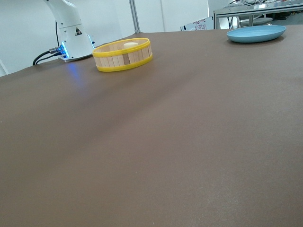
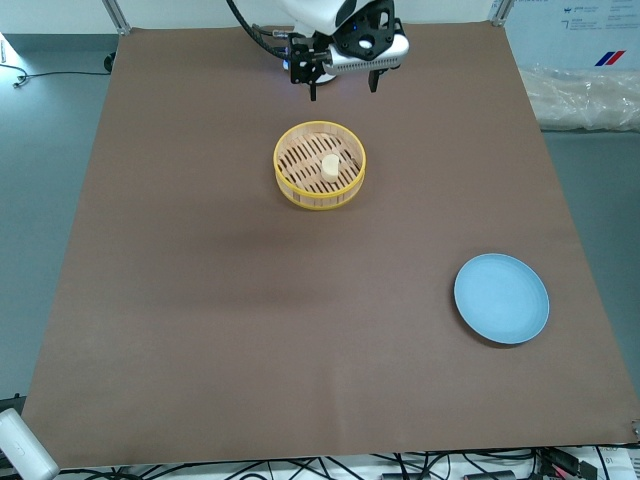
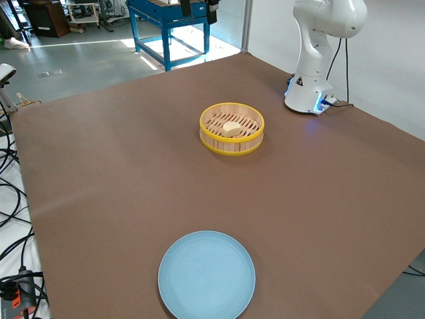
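A round bamboo steamer (image 2: pixel 302 180) with yellow rims, also in the top view (image 1: pixel 108 60) and right view (image 3: pixel 212 139), holds a small pale object (image 2: pixel 330 167) (image 3: pixel 232 129). A light blue plate (image 2: pixel 501 298) (image 1: pixel 256 34) (image 3: pixel 206 274) lies apart from it, to its front right in the left view. My gripper (image 2: pixel 343 86) is raised above the table's back, behind the steamer, its two dark fingers apart with nothing seen between them; in the right view only its dark tips show at the top edge.
The brown table (image 2: pixel 250 320) is otherwise clear, with wide free room in front. The white robot base (image 3: pixel 305 93) stands at the back edge. Cables run along the table's front edge.
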